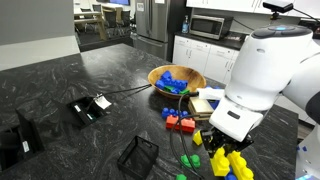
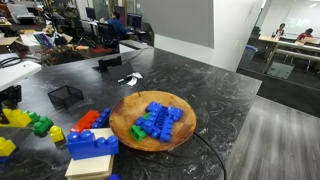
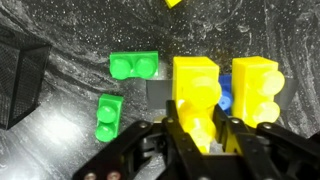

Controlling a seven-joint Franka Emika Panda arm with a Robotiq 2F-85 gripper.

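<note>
A yellow brick (image 3: 196,75) stands between the black fingers of my gripper in the wrist view, and the fingers are shut on it. Just right of it is a second yellow brick (image 3: 258,90), with part of a blue brick (image 3: 225,92) showing between the two. Exterior view 1 has the gripper (image 1: 215,140) low over the table's near right, above the held yellow brick (image 1: 221,164). Whether that brick touches the blue one beneath, I cannot tell.
Two green bricks (image 3: 134,65) lie left of the gripper, with a black mesh box (image 1: 138,157) farther left. Behind are a red brick (image 1: 180,124) and a wooden bowl (image 2: 152,141) of blue bricks. The table's left side is mostly clear.
</note>
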